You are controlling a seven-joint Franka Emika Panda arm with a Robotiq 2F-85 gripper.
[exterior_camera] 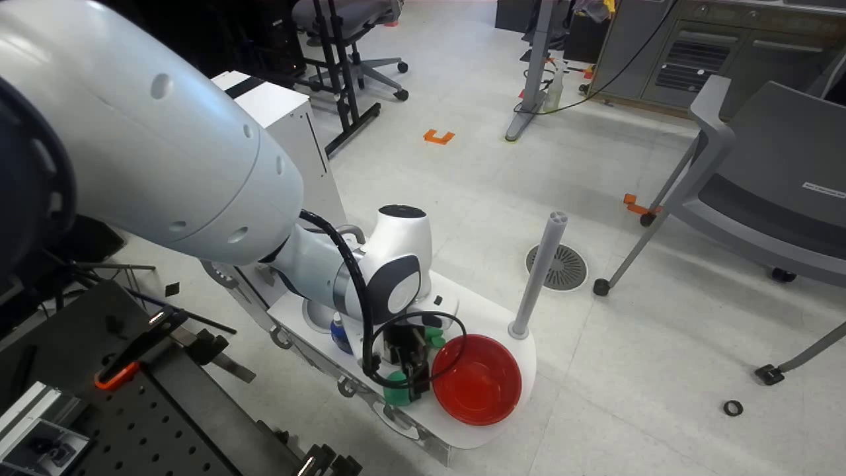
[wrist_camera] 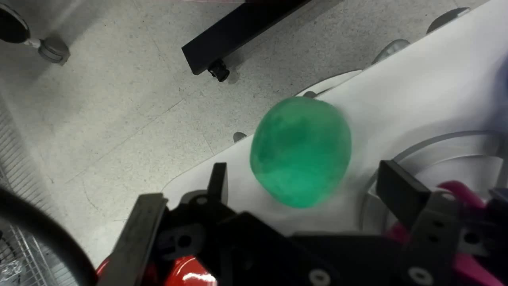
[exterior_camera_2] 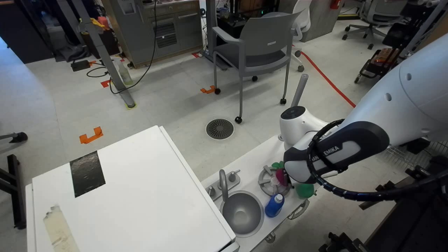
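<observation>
A rounded green object [wrist_camera: 301, 152] lies on the white counter [wrist_camera: 381, 100], close to its edge. My gripper is open over it in the wrist view, one finger to each side and a gap left on both sides. In exterior view 1 the same green object [exterior_camera: 398, 389] shows beside the dark gripper, left of the red bowl [exterior_camera: 478, 381]. Exterior view 2 shows the green object [exterior_camera_2: 305, 190] partly behind the arm, with the gripper's fingers hidden there.
A blue bottle [exterior_camera_2: 274, 205] stands between the sink [exterior_camera_2: 242, 213] and the round grey burner [exterior_camera_2: 267, 180]. Something magenta [exterior_camera_2: 282, 176] sits on the burner, with green pieces [exterior_camera_2: 277, 164] behind it. A grey post [exterior_camera: 539, 274] rises near the bowl.
</observation>
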